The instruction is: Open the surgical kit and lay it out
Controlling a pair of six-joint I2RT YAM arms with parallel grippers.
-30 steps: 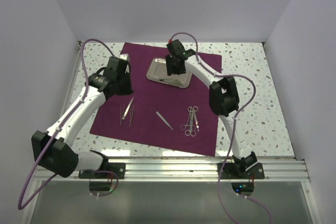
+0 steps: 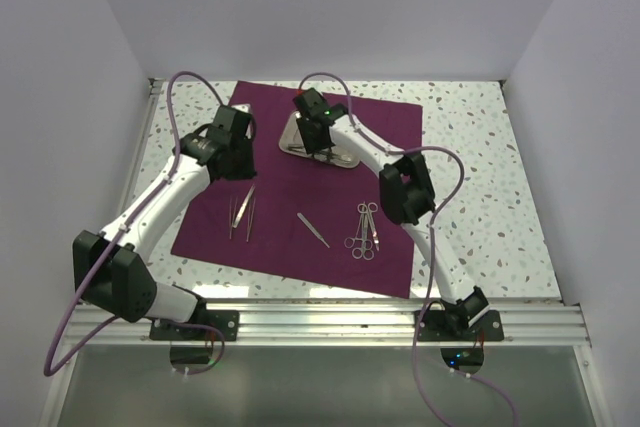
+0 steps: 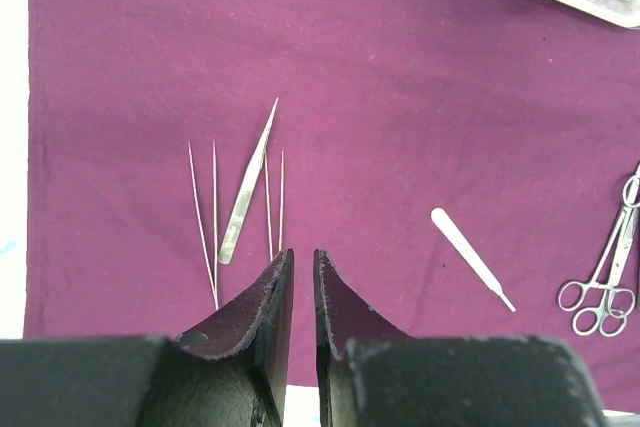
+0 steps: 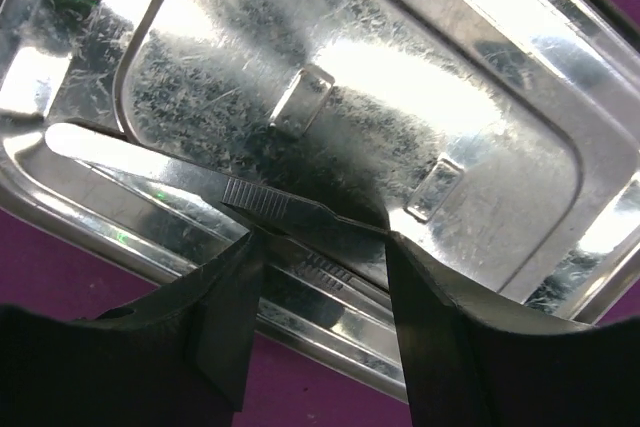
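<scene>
The metal tray lies open at the back of the purple cloth. Inside it, a scalpel handle rests across a second ridged handle along the near wall. Over these my right gripper stands open, its fingertips on either side of the crossed handles; contact cannot be told. My left gripper hovers above the cloth, a narrow empty gap between its fingers. Beyond it lie a broad pair of tweezers and thin tweezers on each side. Another scalpel handle and scissor-like clamps lie rightward.
The purple cloth is bare between the tray and the laid-out tools. Speckled table is free on the right. The right forearm reaches over the tray's right side.
My right gripper has moved left and slightly nearer over the tray. The left arm has shifted a little to the right. Tools on the cloth have stayed where they were.
</scene>
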